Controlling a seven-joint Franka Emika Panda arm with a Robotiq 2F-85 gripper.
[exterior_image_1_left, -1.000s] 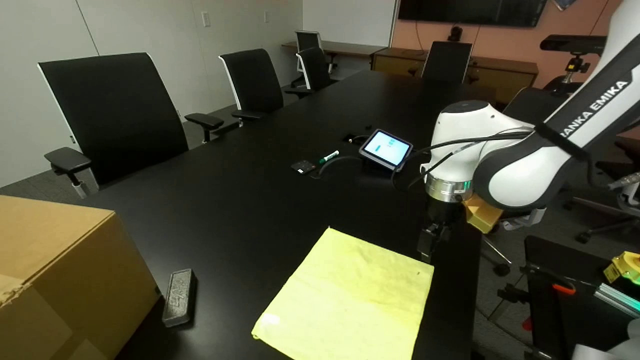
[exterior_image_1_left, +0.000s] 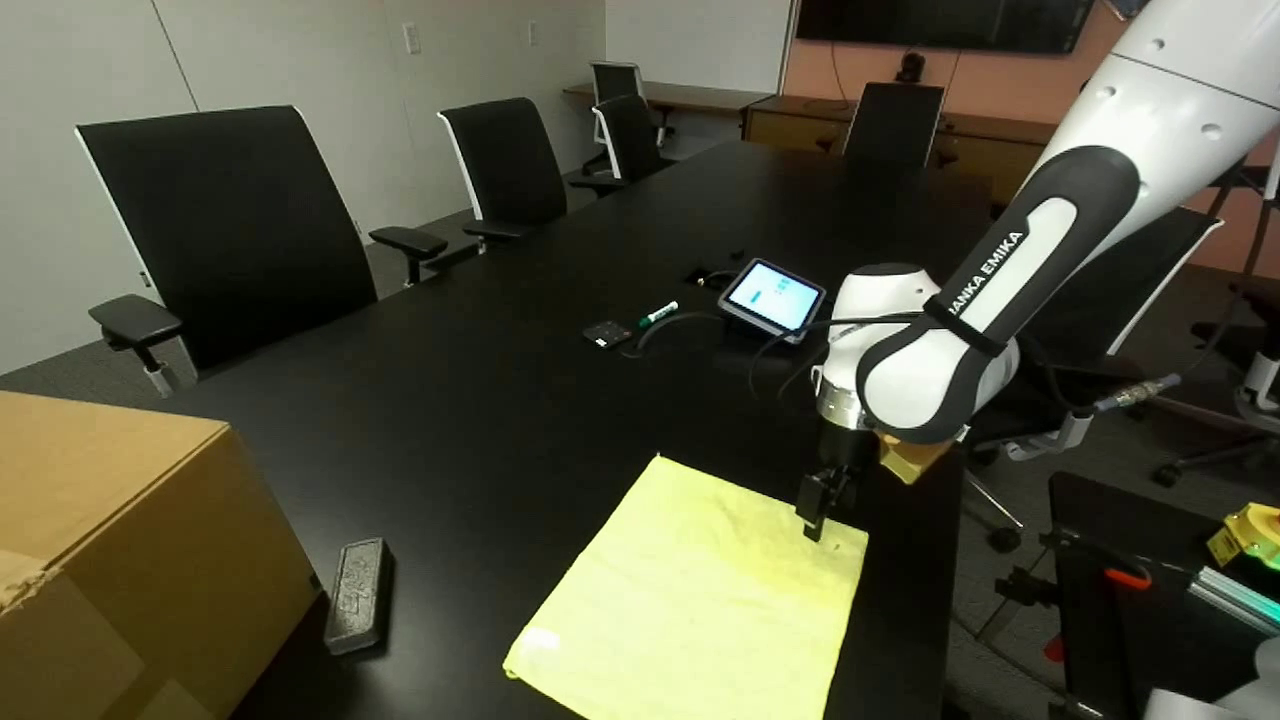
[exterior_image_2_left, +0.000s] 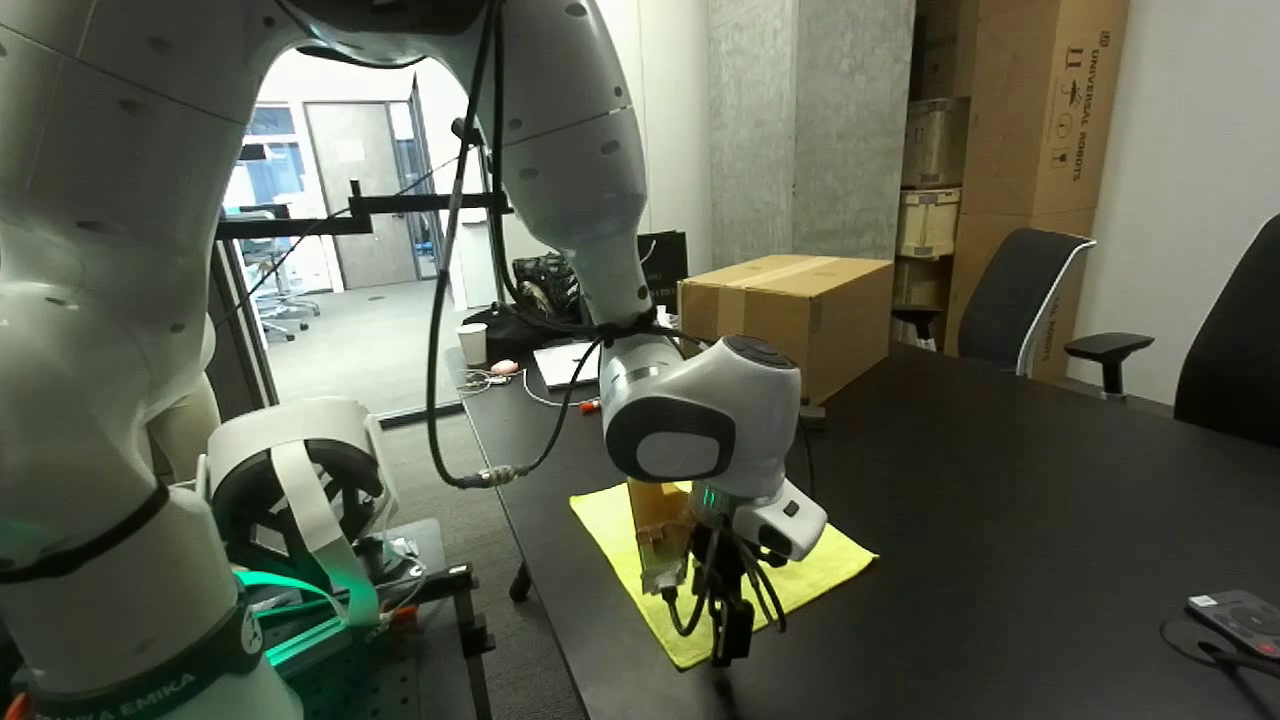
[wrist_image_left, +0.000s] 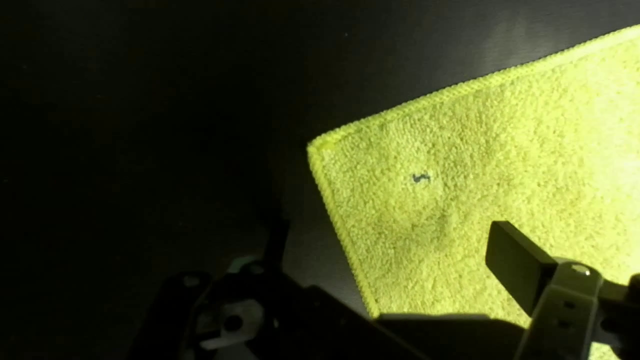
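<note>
A yellow cloth (exterior_image_1_left: 708, 600) lies spread flat on the black table. My gripper (exterior_image_1_left: 816, 514) points down at the cloth's edge close to one corner. The wrist view shows my gripper open, with one finger (wrist_image_left: 519, 264) over the cloth (wrist_image_left: 480, 162) and the other, dark finger (wrist_image_left: 277, 243) outside its edge, above bare table. That corner and a small dark mark on the cloth show between and beyond the fingers. No object is held. From the second exterior view, my gripper (exterior_image_2_left: 729, 636) hangs in front of the cloth (exterior_image_2_left: 828, 566), partly hiding it; contact cannot be told.
A dark eraser-like block (exterior_image_1_left: 357, 596) sits left of the cloth, beside a large cardboard box (exterior_image_1_left: 240, 576). Farther back are a tablet (exterior_image_1_left: 774, 296), a green marker (exterior_image_1_left: 657, 314) and a small black device (exterior_image_1_left: 607, 335). Bare table lies between these and the cloth.
In exterior view 1, my arm has swung left, bringing the gripper from beyond the cloth's far edge to over the cloth near its corner. The cloth has not visibly moved.
</note>
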